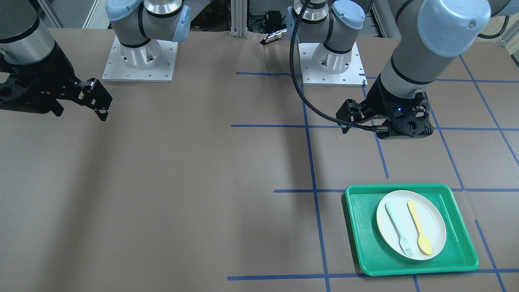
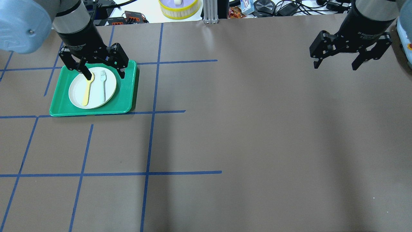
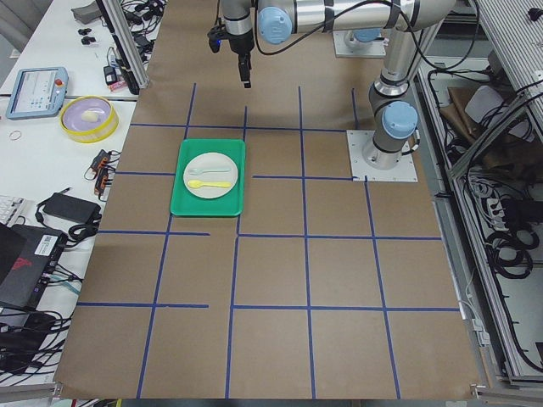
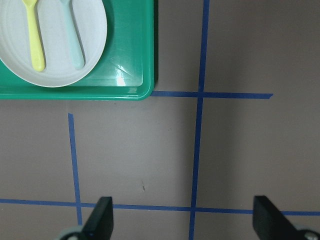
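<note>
A green tray [image 1: 360,228] holds a white plate [image 1: 389,228] with a pale blue fork [image 1: 396,224] and a yellow spoon [image 1: 416,219] lying on it. My gripper [image 2: 106,75] is open and empty, hanging high above the table, over the tray in the top view and behind it in the front view. In the left wrist view the tray [image 4: 127,75] fills the upper left, and both fingertips show wide apart at the bottom edge.
A second arm's gripper [image 2: 336,66] hangs at the right in the top view. Both arms' bases [image 1: 146,73] stand along the back. The taped table [image 2: 251,135] is otherwise clear.
</note>
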